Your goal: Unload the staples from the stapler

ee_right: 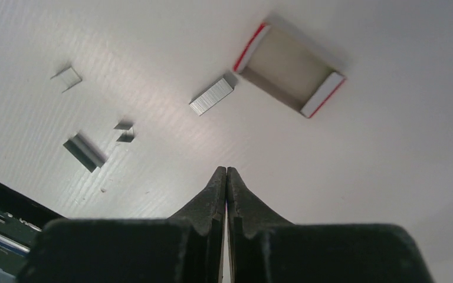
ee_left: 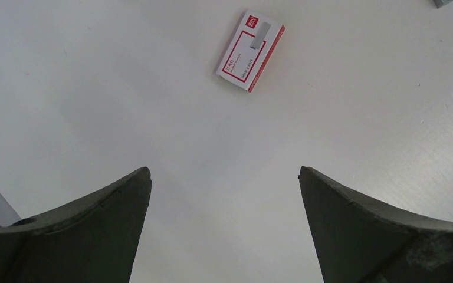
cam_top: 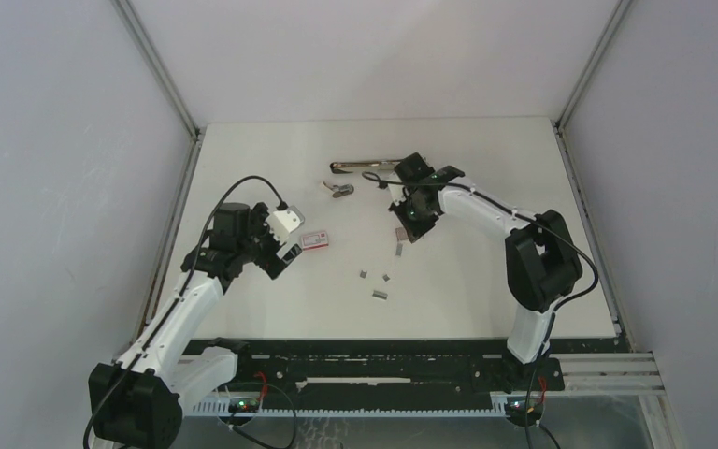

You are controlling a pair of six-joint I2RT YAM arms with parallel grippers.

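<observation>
The long silver stapler [cam_top: 360, 166] lies at the back middle, its right end hidden by my right arm. My right gripper is shut, nothing visible between its fingers, raised over the table. Below it, loose staple strips lie on the table: one strip [ee_right: 211, 96] beside an open tray [ee_right: 289, 66], a dark strip [ee_right: 84, 152] and smaller pieces [ee_right: 125, 137]. My left gripper stands open and empty at the left, near a red-and-white staple box [ee_left: 249, 50].
A small staple remover [cam_top: 341, 191] lies in front of the stapler. The table's front edge shows at lower left of the right wrist view. The left part of the table is largely clear.
</observation>
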